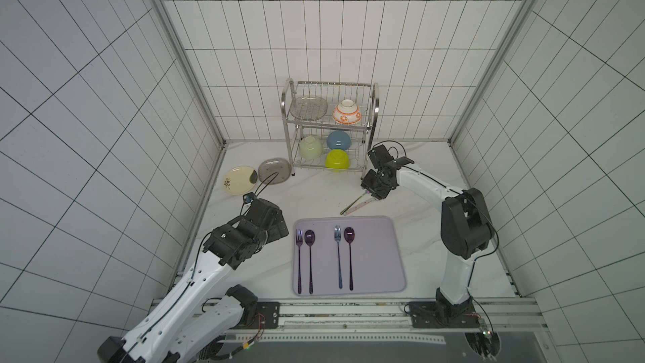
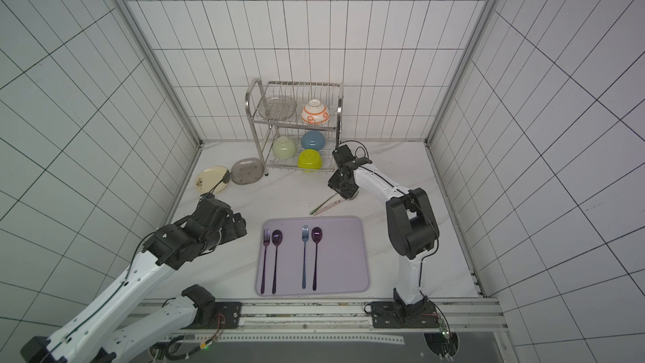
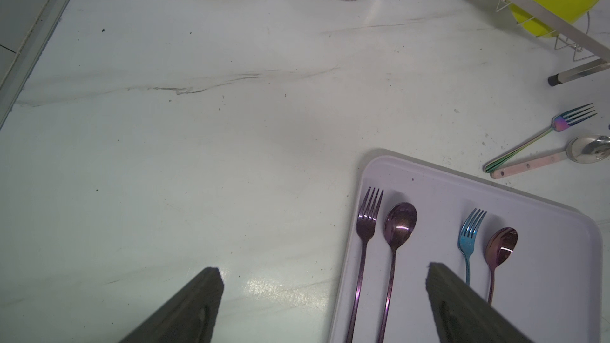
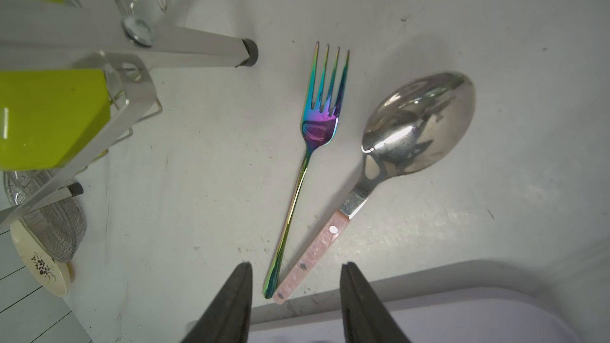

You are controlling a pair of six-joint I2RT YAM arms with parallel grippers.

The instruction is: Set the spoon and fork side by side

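Note:
Behind the tray, on the white counter, lie a rainbow-coloured fork (image 4: 317, 128) and a silver spoon (image 4: 419, 124) with a pink handle. Their handle ends nearly meet, and their heads spread apart. My right gripper hovers over them, part open, its fingertips either side of the handle ends in the right wrist view; nothing is held. On the lilac tray (image 1: 376, 262) two fork-and-spoon pairs lie parallel: a purple fork (image 3: 366, 222) by a purple spoon (image 3: 399, 225), and a blue fork (image 3: 470, 235) by a dark spoon (image 3: 502, 247). My left gripper is open and empty, left of the tray.
A metal dish rack (image 1: 329, 124) with several bowls stands at the back, one foot close to the rainbow fork. A cream plate (image 1: 240, 180) and a grey dish (image 1: 274, 170) lie at the back left. The tray's right part is bare.

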